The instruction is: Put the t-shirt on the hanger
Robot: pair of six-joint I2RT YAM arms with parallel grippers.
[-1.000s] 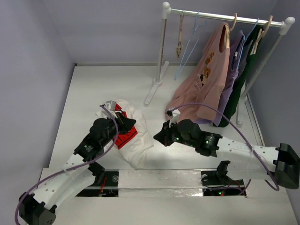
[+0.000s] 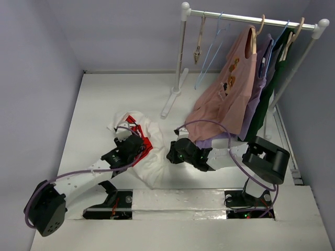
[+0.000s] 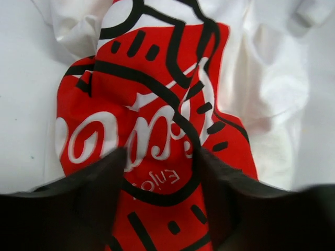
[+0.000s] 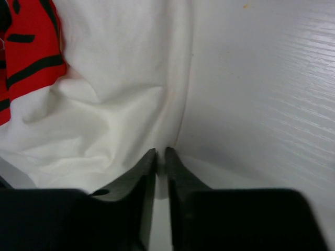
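A crumpled white t-shirt (image 2: 153, 166) with a red, black-lined print lies on the white table, left of centre. My left gripper hovers over the red print (image 3: 152, 115), its blurred fingers well apart with only the print seen behind them. From above, the left arm covers part of the shirt. At the shirt's right edge is my right gripper, its fingers parted by a narrow slit. White cloth (image 4: 125, 120) shows behind those fingertips; whether they touch it, I cannot tell. An empty blue hanger (image 2: 198, 83) hangs from the rail.
The rack's rail (image 2: 235, 18) spans the back right. A pink garment (image 2: 227, 83), a purple one (image 2: 257, 86) and a dark green one (image 2: 268, 94) hang there. A wooden hanger (image 2: 198, 55) hangs near the rack post. Bare table lies behind the shirt at left.
My right gripper has come left and toward the front, down near the shirt's edge. My left gripper has shifted slightly toward the front over the print. The shirt looks unmoved.
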